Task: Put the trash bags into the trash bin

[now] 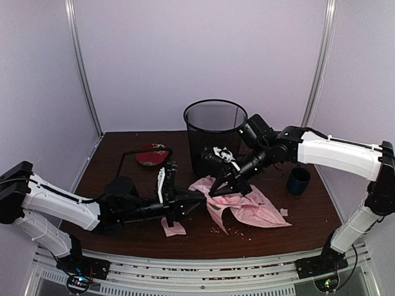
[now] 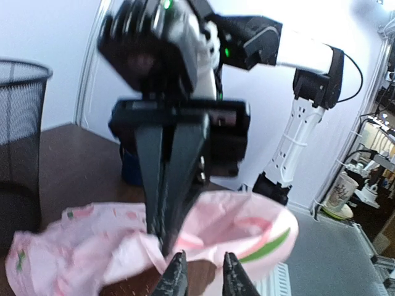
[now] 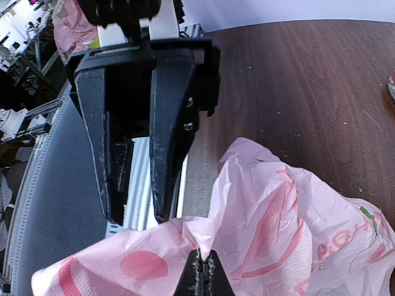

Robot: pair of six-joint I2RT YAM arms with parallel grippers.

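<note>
A pink plastic bag (image 1: 256,213) with red and green prints hangs partly raised above the dark table, its right part spread low. My right gripper (image 1: 213,192) pinches an edge of it; in the right wrist view the shut tips (image 3: 202,265) hold gathered pink film. Just left of it is my left gripper (image 1: 202,197), its fingers apart; seen from the right wrist, the left fingers (image 3: 168,135) stand beside the bag's raised edge with nothing clearly between them. The black mesh trash bin (image 1: 215,132) stands upright behind both arms.
A red patterned dish (image 1: 151,158) lies at the back left, and a dark cup (image 1: 298,180) stands on the right. Small crumbs (image 1: 234,233) are scattered in front of the bag. A pink piece (image 1: 174,228) shows below the left gripper.
</note>
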